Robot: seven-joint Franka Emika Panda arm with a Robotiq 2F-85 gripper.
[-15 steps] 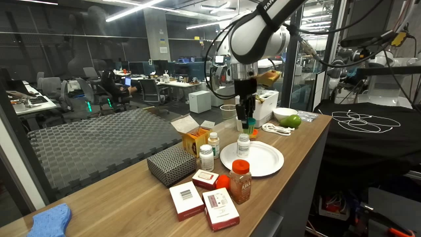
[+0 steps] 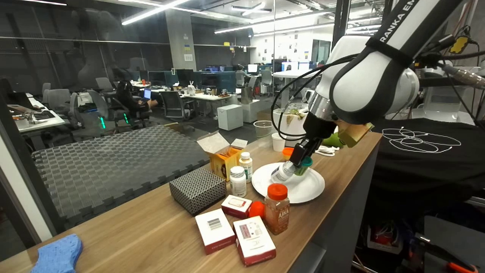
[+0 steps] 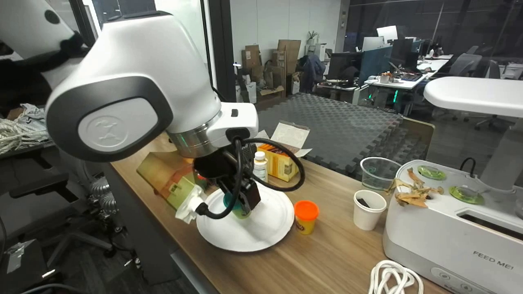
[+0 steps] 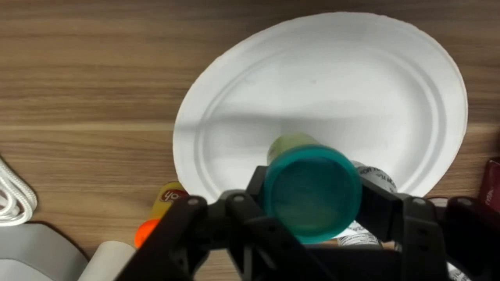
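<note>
My gripper is shut on a small green tub with a teal lid [image 4: 313, 189], held over the white plate [image 4: 323, 61]. In exterior view 1 the tub [image 2: 304, 165] shows just right of the fingers; in exterior view 2 the fingers [image 3: 251, 196] partly cover it. A white bottle [image 2: 282, 173] leans at a tilt on the left part of the plate, close against the gripper; whether they touch is hard to tell. In the wrist view most of this bottle [image 4: 376, 177] hides behind the gripper. Whether the tub rests on the plate cannot be made out.
An orange-lidded yellow tub [image 3: 306, 217] stands beside the plate, a paper cup [image 3: 368, 210] farther off. White bottles [image 2: 238, 182], an opened yellow box [image 2: 222, 159], a red-lidded jar [image 2: 277, 211] and red-white boxes [image 2: 255, 239] crowd the other side. The table's left front is mostly clear.
My gripper has come from beyond the plate to over it, carrying the teal-lidded tub, and now slants. The white bottle on the plate has gone from upright to tilted.
</note>
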